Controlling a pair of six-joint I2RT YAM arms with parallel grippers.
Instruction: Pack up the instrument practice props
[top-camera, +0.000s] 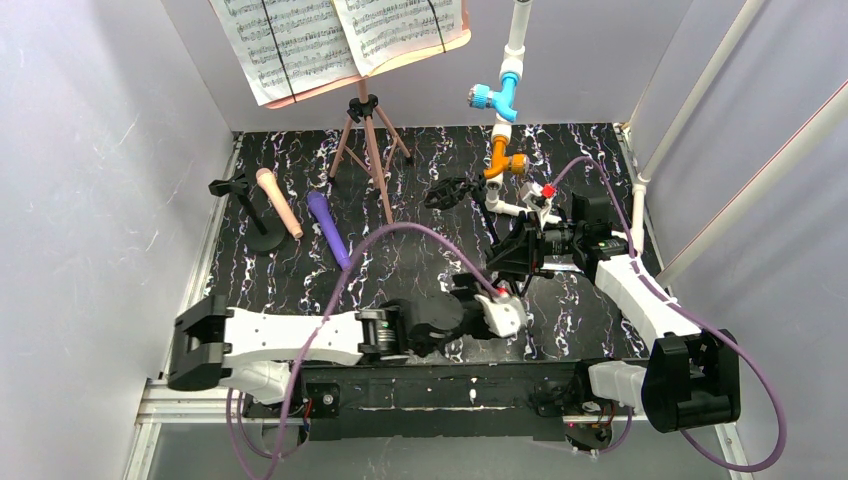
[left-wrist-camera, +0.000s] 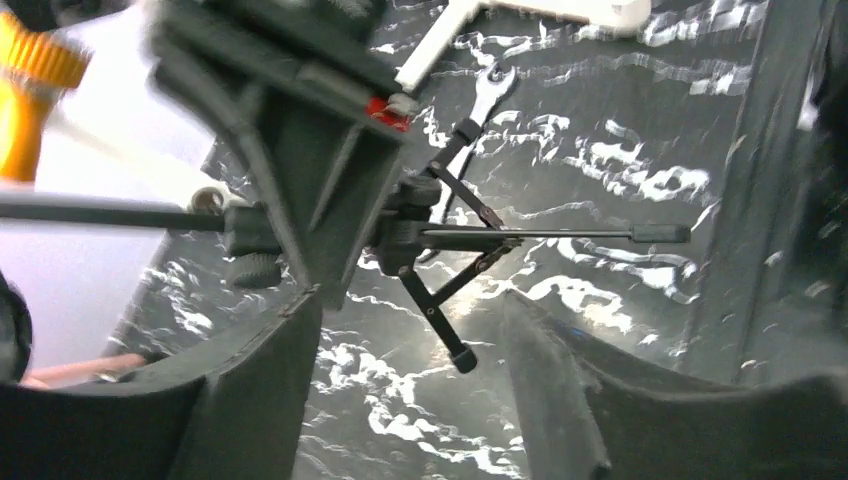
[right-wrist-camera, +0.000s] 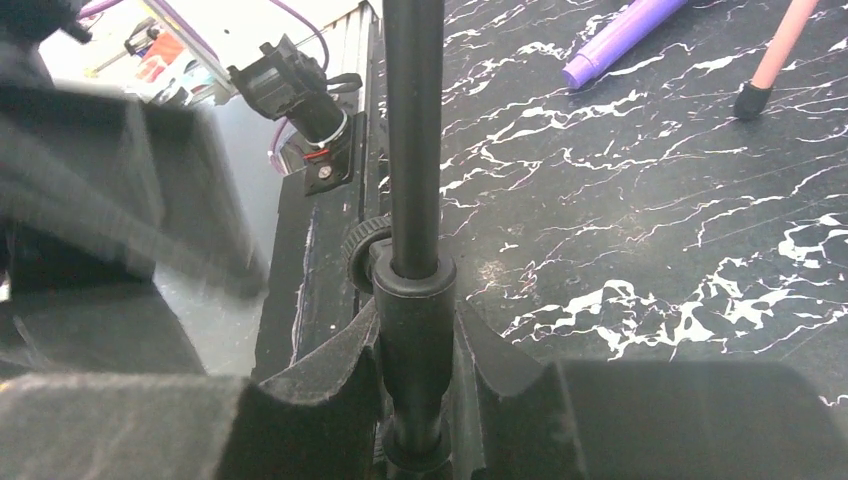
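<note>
A black tripod-legged stand (left-wrist-camera: 437, 230) fills the right side of the table's middle; its pole (right-wrist-camera: 413, 130) stands in my right gripper (top-camera: 515, 250), shut on it. My left gripper, part open and blurred, is just below and nearer the front edge, with nothing seen between its fingers. A purple microphone (top-camera: 328, 228), a skin-coloured microphone (top-camera: 280, 200) and a black desk stand (top-camera: 262, 232) lie or stand at the left. A music stand (top-camera: 372, 150) with sheets stands at the back.
White pipes with blue (top-camera: 500, 95) and orange (top-camera: 500, 155) taps rise at the back right. A wrench (left-wrist-camera: 492, 90) lies on the black marble table near the right arm. The left-centre of the table (top-camera: 400, 260) is fairly clear.
</note>
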